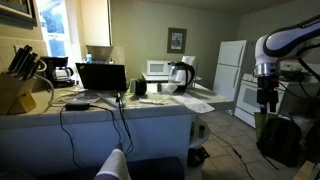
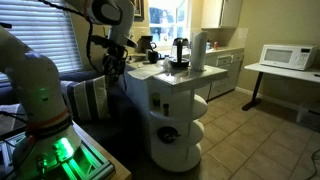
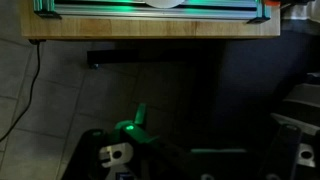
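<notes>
My gripper point(image 1: 267, 105) hangs at the right in exterior view 1, pointing down beside the counter. In exterior view 2 the gripper point(image 2: 115, 68) is held high, near the left end of the counter. The gripper stands open and I see nothing held. Along the bottom of the wrist view the gripper's dark parts blur into shadow. A narrow green patch point(image 3: 140, 115) shows there; another green patch point(image 1: 261, 124) shows just below the gripper in exterior view 1. I cannot tell what these patches are.
The counter point(image 1: 60, 123) holds a knife block point(image 1: 14, 92), a kettle point(image 1: 183, 73), a dark mug point(image 1: 138, 88) and papers. Rounded white shelves point(image 2: 180, 150) end it. A microwave point(image 2: 288, 57) stands on a far table. Tiled floor point(image 2: 245, 130) is open at right.
</notes>
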